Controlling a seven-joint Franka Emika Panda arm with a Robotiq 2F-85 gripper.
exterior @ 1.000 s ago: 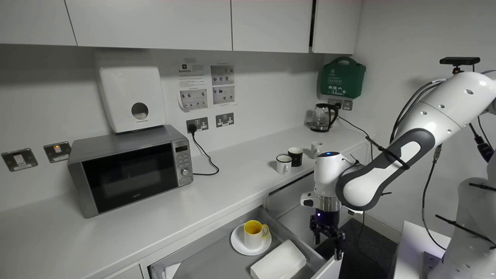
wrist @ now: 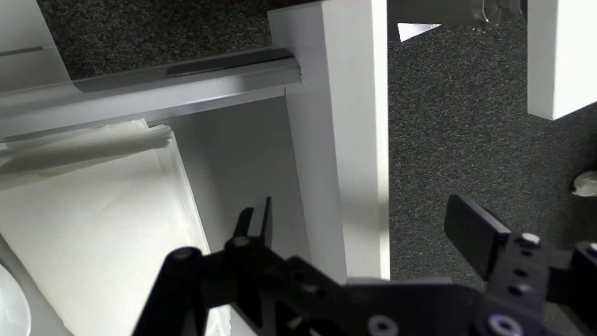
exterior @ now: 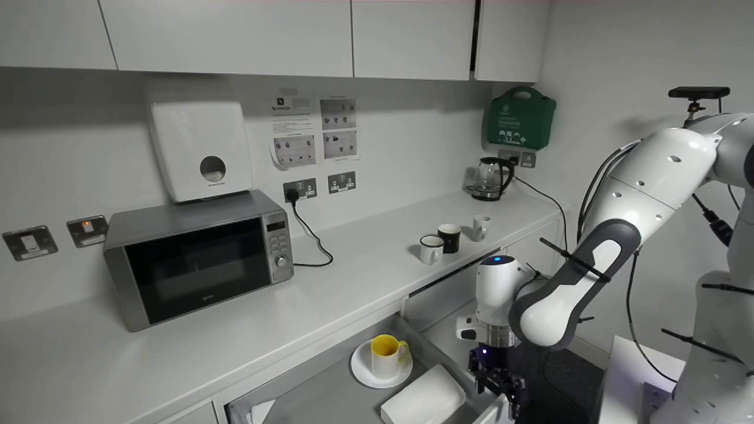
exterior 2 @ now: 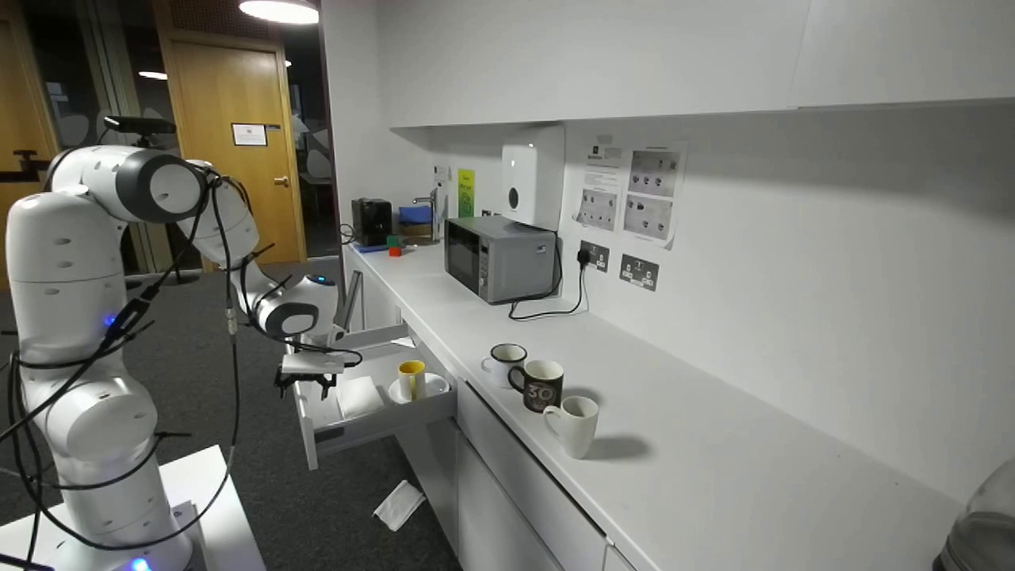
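Observation:
In the wrist view my gripper is open, one finger on each side of the front wall of the open drawer [wrist: 358,140]. Bare space shows between each finger and that wall. From exterior view 1 the gripper [exterior: 498,392] sits low at the drawer's front edge, its fingers partly hidden there. Inside the drawer a yellow-lined white mug [exterior: 383,361] stands upright on a white saucer [exterior: 361,368]. A white stack of paper [exterior: 424,397] lies beside them, nearer the drawer front.
White and black mugs stand on the counter, among them a black mug [exterior 2: 542,385]. A microwave [exterior: 198,251] and a glass kettle [exterior: 488,178] are on the counter too. White paper [exterior 2: 400,504] lies on the floor beneath the drawer.
The arm and gripper have come down toward the drawer's front edge. The drawer, mug and paper stack look unmoved.

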